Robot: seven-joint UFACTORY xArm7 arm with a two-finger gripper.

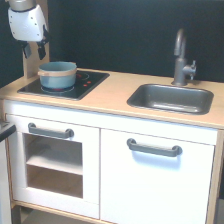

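Observation:
A blue-grey pot sits on the black cooktop at the left end of the toy kitchen's counter. My gripper hangs at the upper left, above and slightly left of the pot and apart from it. Its two dark fingers point down and stand open, with nothing visible between them. The pot's inside is mostly hidden from this angle.
A grey sink with a tall dark faucet is set into the counter's right side. The wooden counter between cooktop and sink is bare. Below are a windowed oven door and a white cabinet door.

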